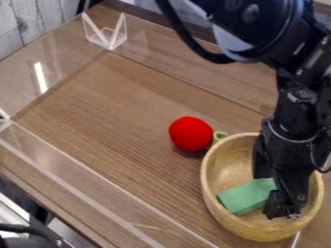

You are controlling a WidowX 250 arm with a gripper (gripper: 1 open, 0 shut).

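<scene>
The black gripper [278, 189] reaches down from the upper right into a tan bowl [223, 163] at the lower right. Its fingers are over and around the right part of a green block [243, 198] lying in the bowl, and they hide part of it. Whether they touch or grip the block cannot be told from this view.
A red round object [191, 134] with a small green piece beside it sits just left of the bowl. A clear plastic stand [106, 31] is at the back left of the wooden table [91, 126], whose middle and left are clear.
</scene>
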